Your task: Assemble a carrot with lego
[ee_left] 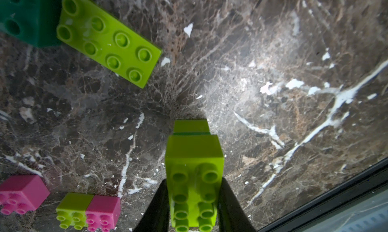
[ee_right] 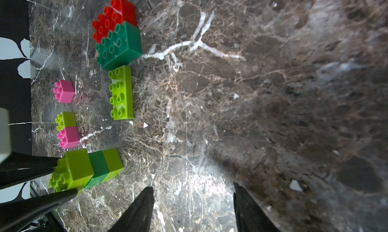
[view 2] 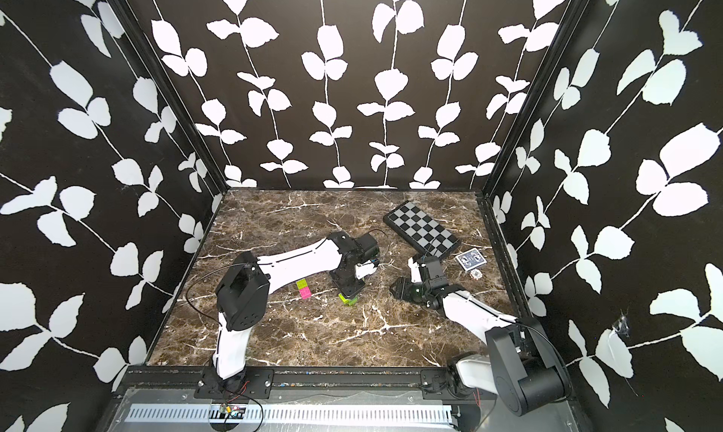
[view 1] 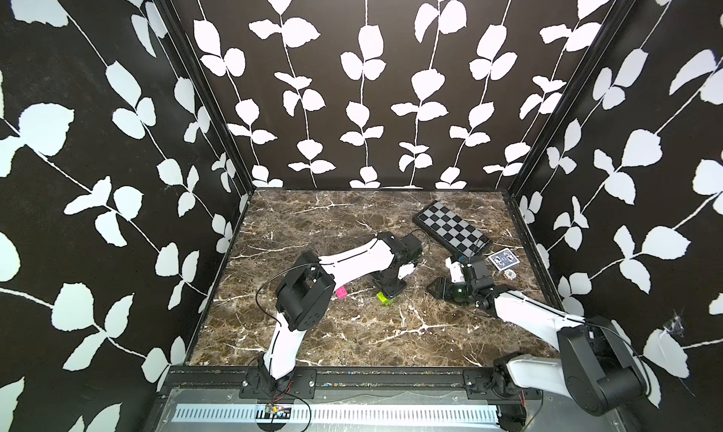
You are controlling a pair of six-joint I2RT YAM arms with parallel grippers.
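My left gripper is shut on a stacked green brick piece, lime at both ends with darker green between, as the right wrist view [ee_right: 99, 169] shows. My right gripper is open with empty marble between its fingers, right of that piece. Loose on the table lie a long lime brick [ee_right: 123, 92], a dark green brick [ee_right: 125, 46] beside a red brick [ee_right: 115, 15], a pink brick [ee_right: 64, 92], and a lime and pink pair [ee_right: 68, 137].
A checkerboard [view 1: 452, 225] lies at the back right, with a deck of cards [view 1: 503, 259] and a small white item [view 1: 510, 274] beside it. The table's front edge [view 1: 361, 366] and dark patterned walls bound the space; the back left is clear.
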